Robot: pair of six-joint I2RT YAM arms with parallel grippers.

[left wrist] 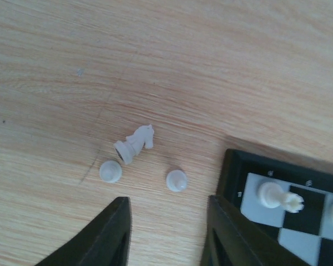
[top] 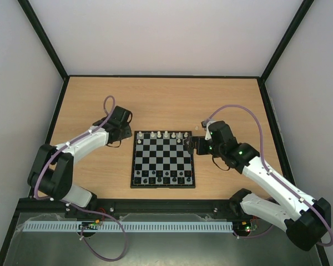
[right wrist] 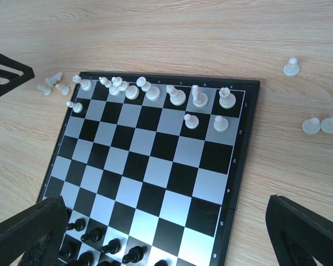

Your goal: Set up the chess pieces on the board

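The chessboard holds a row of white pieces along its far edge and black pieces along its near edge. My left gripper hangs open left of the board's far corner, nothing between its fingers. Ahead of it lie a toppled white knight and two upright white pieces. My right gripper is open above the board's right part, empty. Right of the board stand three white pieces, two close together.
Bare wooden table spreads behind the board. Dark frame rails edge the table.
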